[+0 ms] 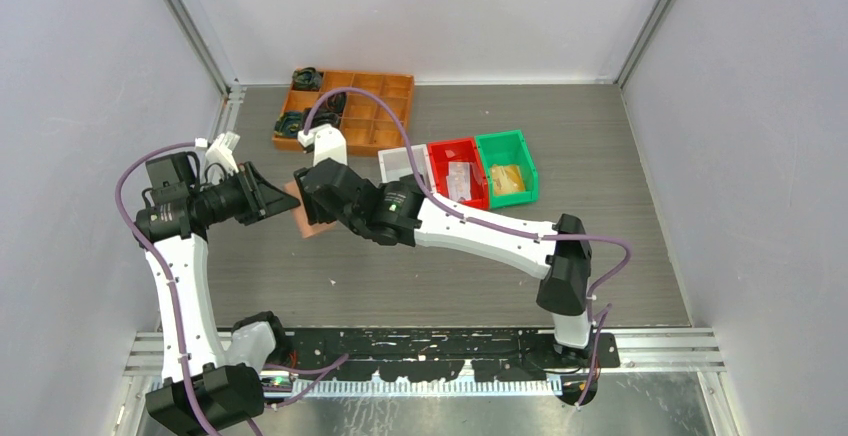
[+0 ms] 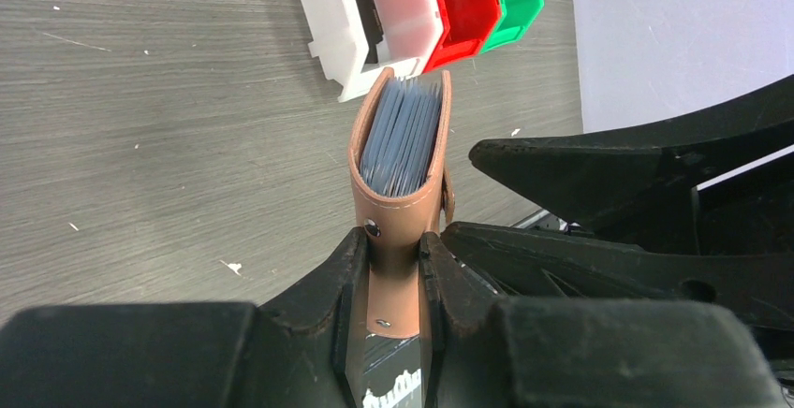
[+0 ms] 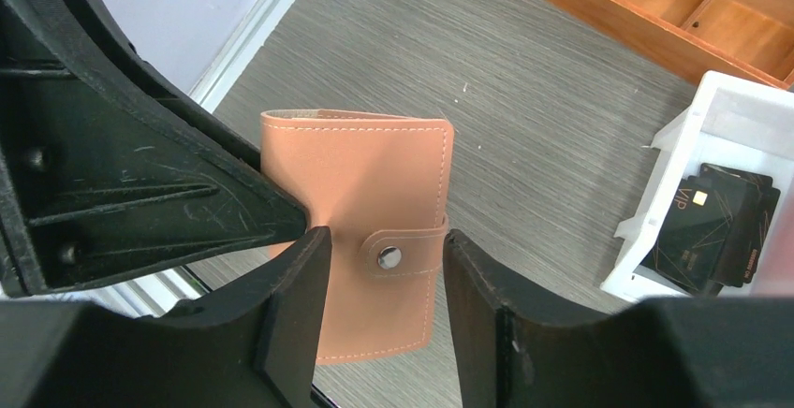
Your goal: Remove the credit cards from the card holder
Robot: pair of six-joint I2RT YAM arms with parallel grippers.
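The tan leather card holder (image 2: pixel 398 225) stands upright, with many card sleeves (image 2: pixel 403 137) showing at its open top. My left gripper is shut on its rounded spine side. In the right wrist view, the snap strap (image 3: pixel 398 254) lies closed across the holder's right edge. There my right gripper is open, its two fingers spread in front of the holder's face. The left wrist view has the right gripper's fingers (image 2: pixel 562 165) just right of the holder; one comes close to its strap edge, and contact is hard to judge.
A white bin (image 3: pixel 660 183) contains black cards (image 3: pixel 712 225). Beside it stand a red bin (image 1: pixel 475 181) and a green bin (image 1: pixel 530 171). An orange divided tray (image 1: pixel 385 111) with dark coiled items lies at the back. The table's right side is clear.
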